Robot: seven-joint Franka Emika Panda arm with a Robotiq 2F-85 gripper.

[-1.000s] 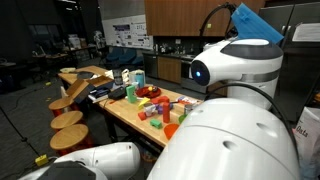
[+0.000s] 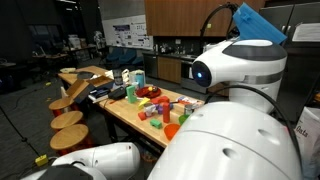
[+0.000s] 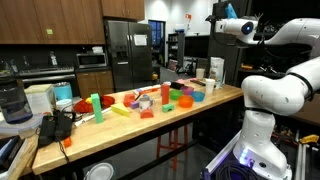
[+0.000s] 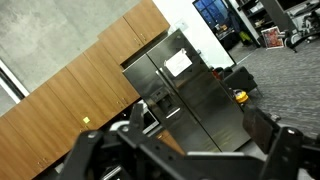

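Observation:
In the wrist view my gripper has its two dark fingers standing well apart, with nothing seen between them. Beyond them are a steel fridge and wood cabinets, not the table. The arm [image 3: 285,75] is raised high at the right of the second exterior view, clear of everything on the table. A long table [image 3: 150,125] carries a red cylinder [image 3: 165,93], an orange bowl [image 3: 185,101], a blue cup [image 3: 197,96], a white cup [image 3: 209,86] and a tall green object [image 3: 97,107]. Several small coloured pieces lie among them.
A yellow piece [image 3: 122,109] lies near the table's middle. Black gear and cables [image 3: 57,128] crowd its left end. Round wooden stools [image 2: 68,119] stand along one side. The front edge of the table is mostly bare.

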